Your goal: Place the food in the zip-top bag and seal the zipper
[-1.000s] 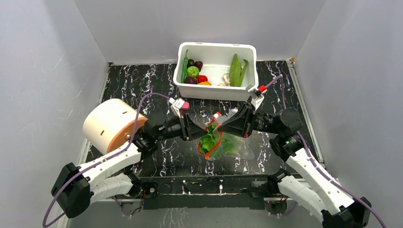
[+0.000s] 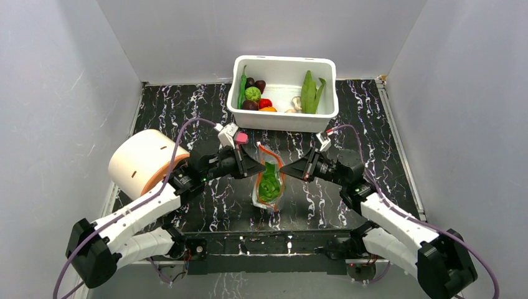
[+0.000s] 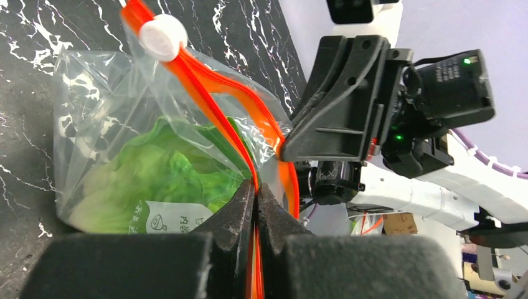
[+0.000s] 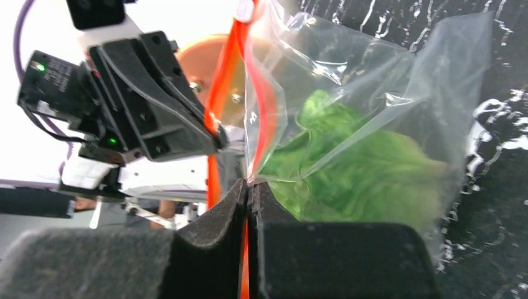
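Note:
The clear zip top bag [image 2: 257, 198] hangs between my two arms over the table, its orange-edged mouth facing up and parted. Inside sits the green lettuce [image 2: 269, 184], also seen through the plastic in the right wrist view. My left gripper is shut on one orange zipper edge, which runs between its fingertips. On the opposite edge my right gripper is shut, with the thin strip pinched. A white slider [image 3: 163, 37] sits at the far end of the zipper. The bag's underside is hidden from above.
A white bin [image 2: 283, 121] with several vegetables stands at the back. Left of my left arm lies a big cream cylinder [image 2: 146, 161]. A small pink object [image 2: 241, 137] rests beyond the left gripper. Dark table shows bare on the right.
My right gripper has come left and slightly down toward the table front. The bag's body, earlier spread out to the right, now hangs narrower between the grippers. The left gripper has shifted slightly.

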